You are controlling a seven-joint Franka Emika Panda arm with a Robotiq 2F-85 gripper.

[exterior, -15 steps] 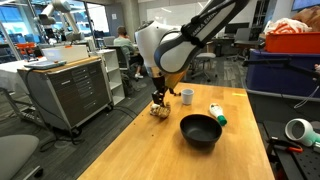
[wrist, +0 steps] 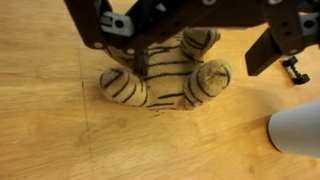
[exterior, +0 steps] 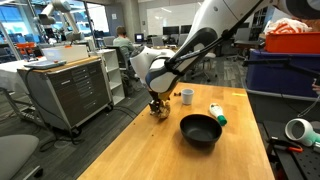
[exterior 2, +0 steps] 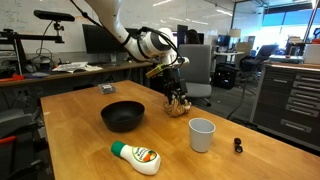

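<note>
A striped plush toy (wrist: 170, 75), tan with dark stripes, lies on the wooden table under my gripper. The open fingers stand over it with the fingers (wrist: 265, 52) apart, and the hand hides part of the toy in the wrist view. From the side, the toy (exterior 2: 177, 105) is low on the table with the fingertips right at its top. Whether they touch it I cannot tell.
A black bowl (exterior: 201, 131) stands nearer the front, with a white bottle with a green cap (exterior 2: 136, 157) close by. A white mug (exterior 2: 201, 134) and a small dark object (exterior 2: 238, 145) are to one side of the toy. The table's front left is bare.
The arm has come down over the plush toy, from clearly above it to right at it. Toy, bowl, mug and bottle stay where they were.
</note>
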